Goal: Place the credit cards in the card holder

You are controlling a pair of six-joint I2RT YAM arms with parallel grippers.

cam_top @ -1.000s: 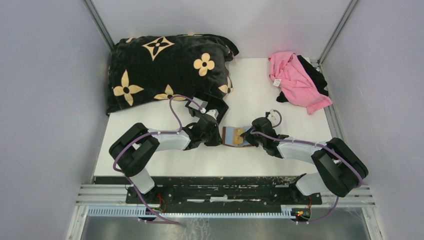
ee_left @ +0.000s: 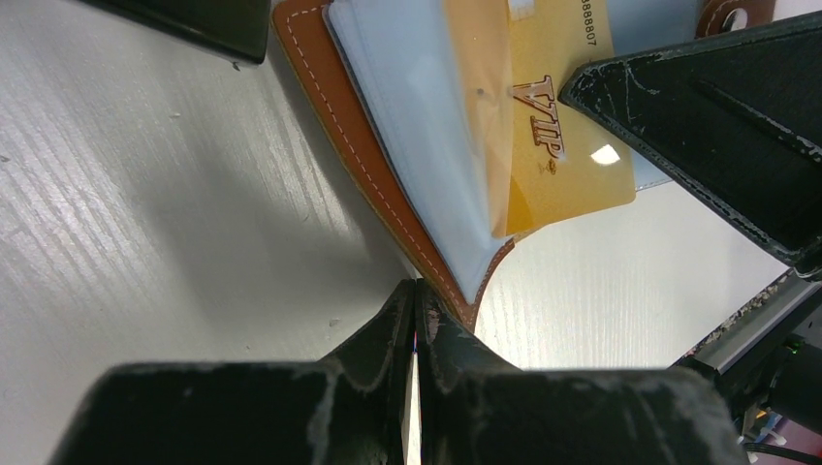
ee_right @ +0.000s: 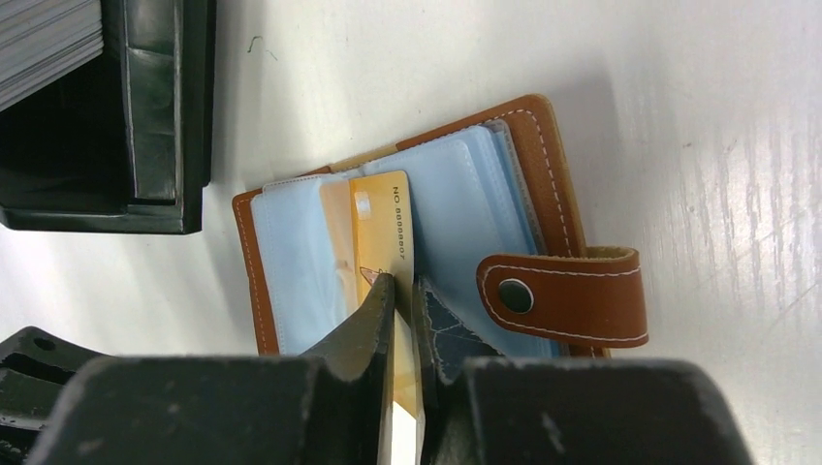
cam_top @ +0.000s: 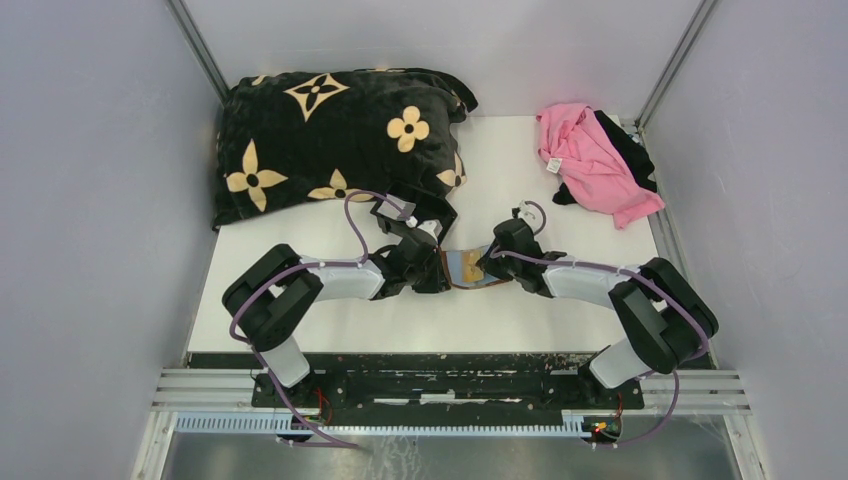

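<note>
The brown card holder (cam_top: 449, 270) (ee_left: 340, 126) (ee_right: 553, 175) lies open with pale blue sleeves. A gold card (ee_left: 566, 174) (ee_right: 379, 213) is in a sleeve near its middle. My right gripper (cam_top: 488, 262) is shut on that card, its black finger over the card in the left wrist view. My left gripper (cam_top: 437, 268) is shut at the holder's brown edge, on its corner.
An open black box (cam_top: 445, 215) (ee_right: 150, 145) holding a stack of cards stands behind the holder. A patterned black cushion (cam_top: 300, 140) and pink cloth (cam_top: 590, 170) lie at the back. The front of the white table is clear.
My right gripper and arm have moved slightly left and toward the back over the last second, with the holder shifting slightly the same way. The left gripper has moved very little.
</note>
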